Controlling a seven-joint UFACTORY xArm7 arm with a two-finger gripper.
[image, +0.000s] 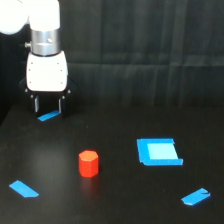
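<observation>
A red block (88, 164), six-sided in outline, rests on the black table in the lower middle of the camera view. Up at the left, my white gripper (48, 104) points downward. Its two dark fingers stand apart, so it is open, and nothing shows between them. The gripper is behind the red block and to its left, well clear of it. To the right of the block lies a pale square (161, 151) framed with blue tape (144, 150).
Strips of blue tape mark the table: one strip (49, 115) just below the gripper, another strip (23, 188) at the front left, and a third strip (195, 197) at the front right. A dark curtain (140, 50) hangs behind. Otherwise the tabletop is bare.
</observation>
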